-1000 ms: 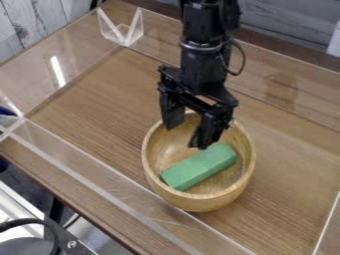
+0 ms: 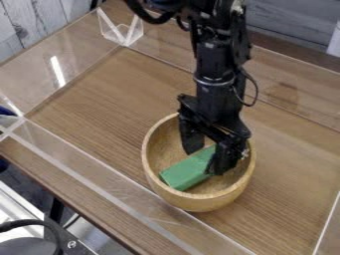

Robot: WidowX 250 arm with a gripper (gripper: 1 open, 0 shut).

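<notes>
A tan round bowl sits on the wooden table, holding a green block. My black gripper is over and inside the bowl's back right part, at the block's upper end. Its lower parts hide some of the bowl's interior. It is open; whether it touches the block I cannot tell.
A clear plastic piece stands at the back left. The wooden table is largely clear to the left and right of the bowl. Black cable-like parts lie at the bottom left corner.
The gripper has come down and forward over the bowl, now covering the green block's upper end.
</notes>
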